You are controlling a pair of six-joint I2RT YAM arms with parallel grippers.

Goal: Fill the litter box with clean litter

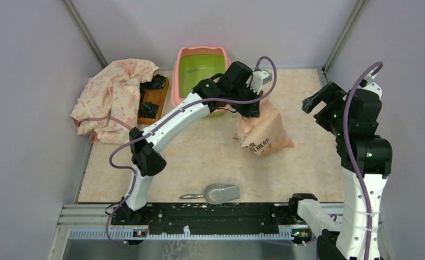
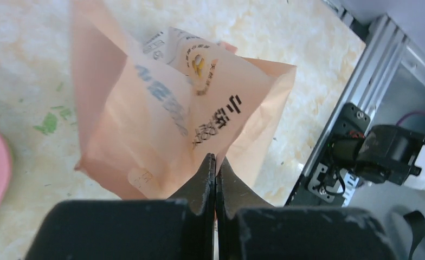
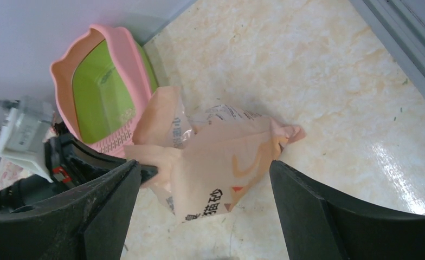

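Note:
The paper litter bag point(image 1: 265, 135) lies in the middle right of the floor, its top raised. My left gripper point(image 1: 252, 115) is shut on the bag's rim, which runs up between the fingertips in the left wrist view. Behind it the pink and green litter box point(image 1: 199, 73) stands at the back, partly hidden by my left arm. My right gripper point(image 1: 310, 111) stands open to the right of the bag, above the floor; the right wrist view shows nothing between its fingers.
A metal scoop point(image 1: 218, 193) lies at the front edge. A patterned cloth point(image 1: 110, 103) and a wooden tray point(image 1: 155, 96) with dark packets occupy the back left. The back-right floor point(image 1: 297, 86) is clear.

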